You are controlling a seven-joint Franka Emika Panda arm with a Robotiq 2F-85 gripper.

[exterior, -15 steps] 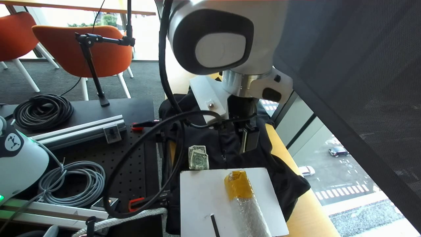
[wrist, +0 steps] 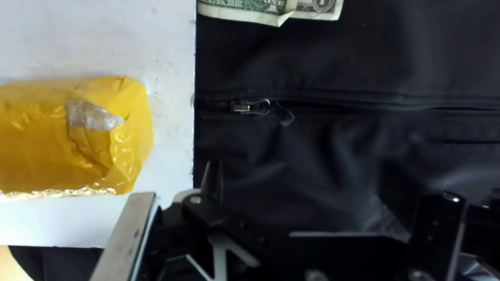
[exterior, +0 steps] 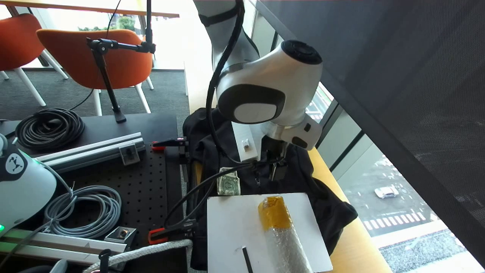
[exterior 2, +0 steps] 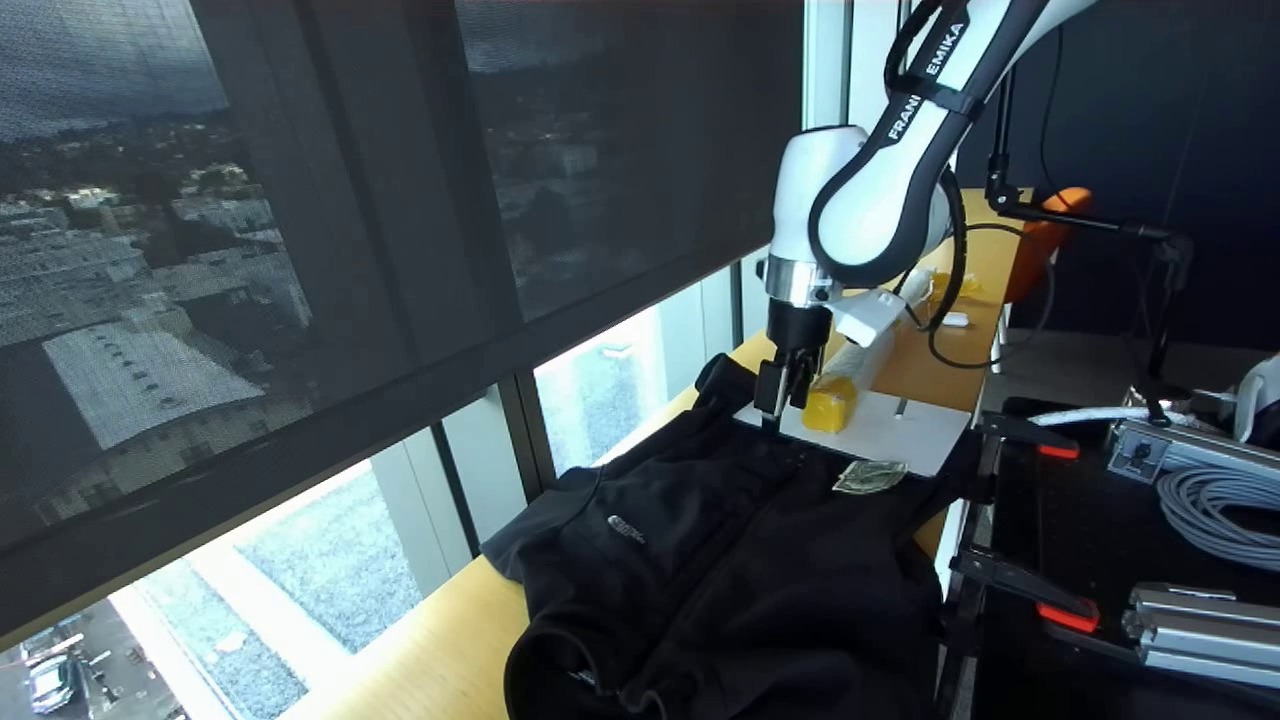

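A black jacket (exterior 2: 732,540) lies spread on the wooden ledge. Its zipper pull (wrist: 251,107) shows near the edge of a white board (wrist: 171,154). On the jacket beside that board is a creased dollar bill (exterior: 228,182). My gripper stands open over the dark cloth, its two fingers wide apart and nothing visible between them. From the side, the gripper (exterior 2: 774,414) hangs low by the board's near edge; whether it touches the cloth I cannot tell.
A roll wrapped in yellow tape and clear film (exterior: 276,214) lies on the board, close to my fingers. Clamps (exterior: 170,234) line the black perforated table (exterior: 136,175). A window and dark blind (exterior 2: 396,216) bound the other side.
Bill, board and roll have stayed put.
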